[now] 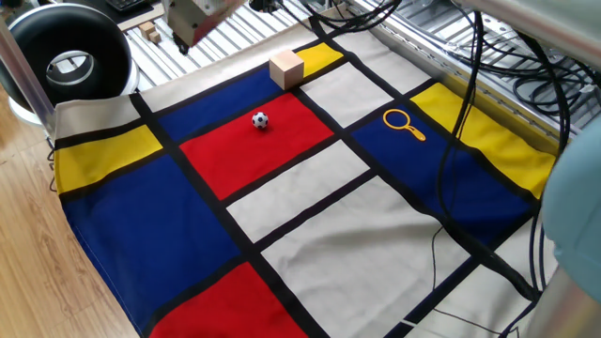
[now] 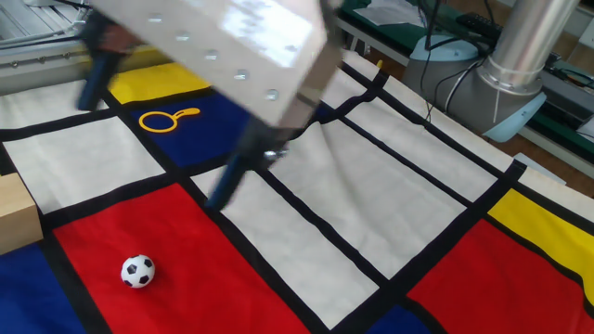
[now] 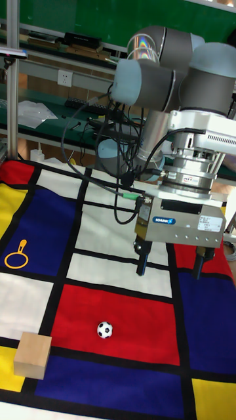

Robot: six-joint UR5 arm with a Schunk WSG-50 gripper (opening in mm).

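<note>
A small black-and-white ball [image 1: 260,120] rests on a red panel of the patterned cloth. Toward the cloth's edge sits a plain wooden cube [image 3: 32,356], which is cut off at the left in the second exterior view. The yellow magnifier-shaped ring with a handle [image 2: 168,120] lies flat on a blue panel. My gripper [image 3: 170,273] hangs in the air above the cloth, its two fingers wide apart and nothing between them. In the second exterior view the fingers look blurred. The first exterior view shows only part of the arm [image 1: 575,202], at the right edge, and part of the gripper, at the top edge.
Loose black cables [image 1: 470,103] hang over the right side of the cloth. A black round bin [image 1: 70,58] stands beyond its left corner. Large white and blue panels of the cloth [image 1: 362,253] are bare.
</note>
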